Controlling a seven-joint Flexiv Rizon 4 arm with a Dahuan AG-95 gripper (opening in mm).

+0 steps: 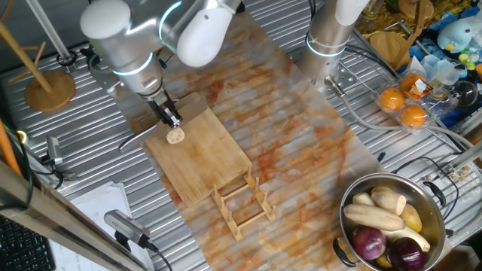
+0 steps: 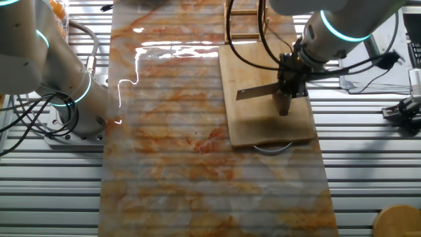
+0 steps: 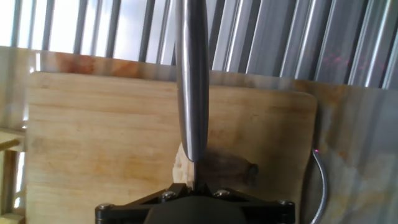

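Observation:
My gripper is shut on a metal knife, whose grey handle (image 3: 193,81) reaches away from the fingers in the wrist view. In exterior view 2 the flat blade (image 2: 256,91) extends left over the wooden cutting board (image 2: 247,128). A lotus root piece (image 1: 175,135) shows its pale, holed cut face just below the fingertips in exterior view 1. Its brown body (image 3: 227,169) lies right of the knife in the wrist view, right up against it. Whether the root rests on the board or clings to the blade, I cannot tell.
A small wooden rack (image 1: 245,209) stands against the board's edge. At the lower right is a steel pot (image 1: 349,226) of vegetables. My own arm's base (image 1: 325,49) stands beyond the marbled sheet (image 1: 290,150), whose middle is clear.

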